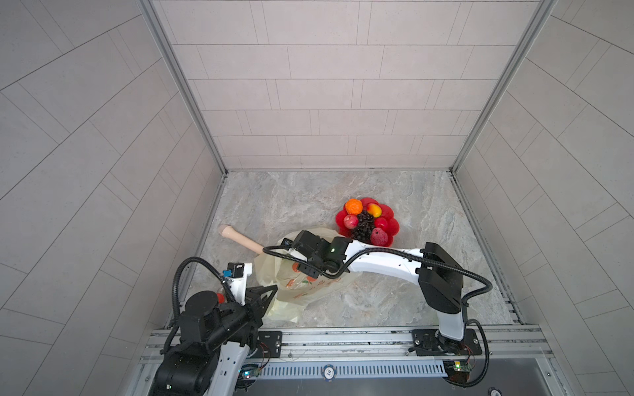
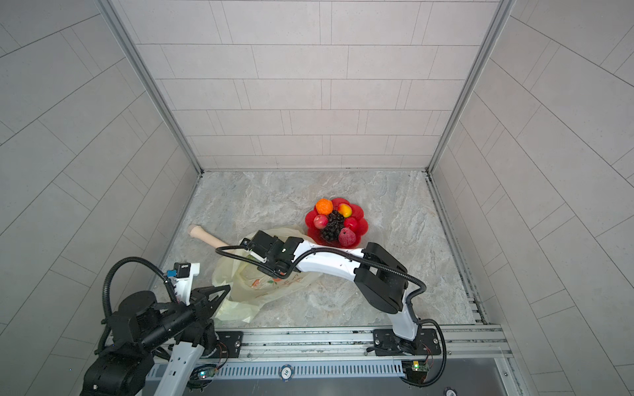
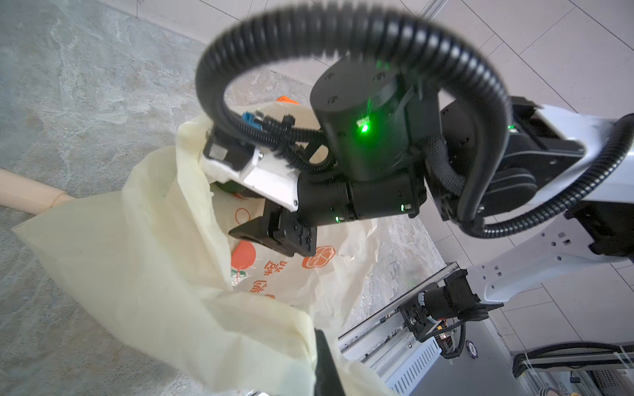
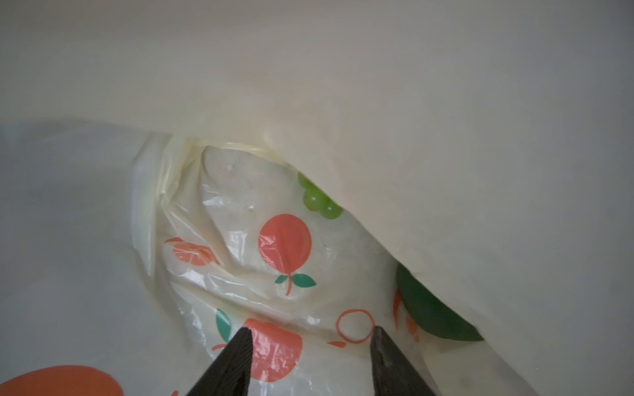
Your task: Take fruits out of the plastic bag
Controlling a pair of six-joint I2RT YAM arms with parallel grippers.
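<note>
The cream plastic bag (image 3: 132, 264) with printed fruit lies crumpled and open on the stone floor. My left gripper (image 1: 269, 293) is shut at the bag's near-left edge, with bag film at its tips (image 3: 317, 356). My right gripper reaches inside the bag. The right wrist view shows its fingertips (image 4: 239, 346) apart above printed film; what is between them farther back is out of sight. Green grapes (image 4: 317, 198) and a dark green shape (image 4: 432, 310) show partly under a fold there, though I cannot tell whether these are fruit or print.
A red flower-shaped plate (image 1: 393, 227) of fruit sits behind the bag. A pale wooden roller (image 1: 241, 237) lies left of it. The back of the stone floor and its right side are mostly clear.
</note>
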